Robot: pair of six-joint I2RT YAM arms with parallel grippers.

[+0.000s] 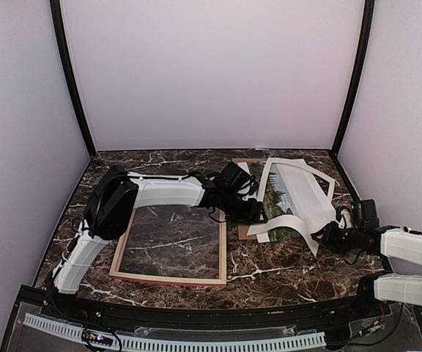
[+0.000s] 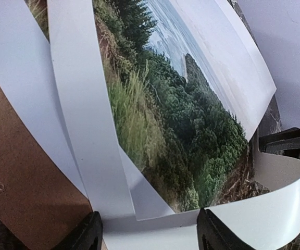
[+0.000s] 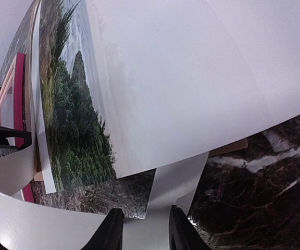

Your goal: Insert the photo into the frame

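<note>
The landscape photo (image 1: 278, 192) lies on the right of the table, partly covered by a thin white mat border (image 1: 288, 222) whose front strip bows upward. My left gripper is at the mat's left front corner; its fingers (image 2: 91, 234) stand apart, with the white strip showing between them. At the other front corner, my right gripper is shut on the white mat. The empty wooden frame (image 1: 168, 279) lies flat on the left, partly hidden by my left arm.
A brown board (image 2: 25, 166) and a white sheet (image 2: 25, 67) show under the mat's left side. The broad pale area (image 3: 176, 78) beside the trees may be photo or separate paper; I cannot tell. Dark marble (image 1: 284, 277) is clear in front.
</note>
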